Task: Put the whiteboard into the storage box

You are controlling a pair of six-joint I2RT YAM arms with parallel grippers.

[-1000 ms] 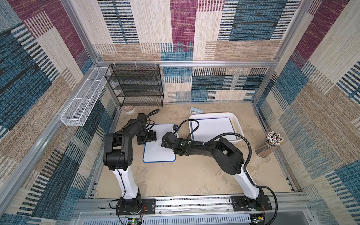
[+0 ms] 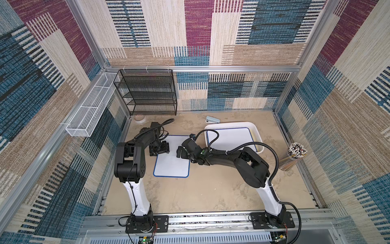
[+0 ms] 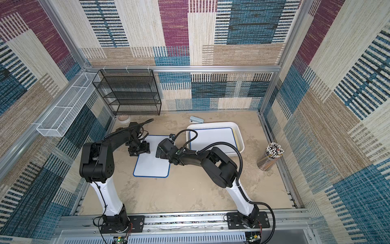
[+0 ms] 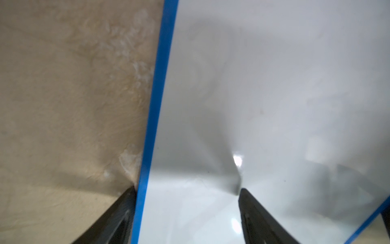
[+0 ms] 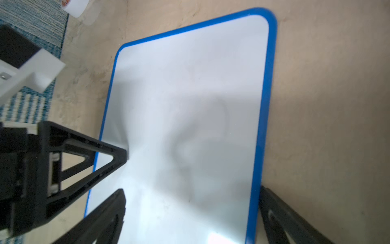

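On the table lies the white whiteboard with a blue rim (image 2: 171,167), portrait-wise, below both grippers. My left gripper straddles its left edge with its fingers apart; the outer finger (image 4: 126,211) is against the blue rim, the inner one over the white face. At the opposite edge my right gripper stands open, one finger (image 5: 270,207) touching the outside of the rim, the other above the board. The white storage box (image 2: 258,142) sits to the right at the back, partly behind the right arm.
Inside the box lies another blue-rimmed whiteboard (image 2: 229,137). Behind it is a light-blue stapler-like object (image 2: 212,119). A holder of pens (image 2: 290,156) stands far right; a black wire rack (image 2: 148,91) stands back left. The front table is bare.
The whiteboard has slid a little toward the front left. My right gripper moved slightly to the right. My left arm has barely moved.
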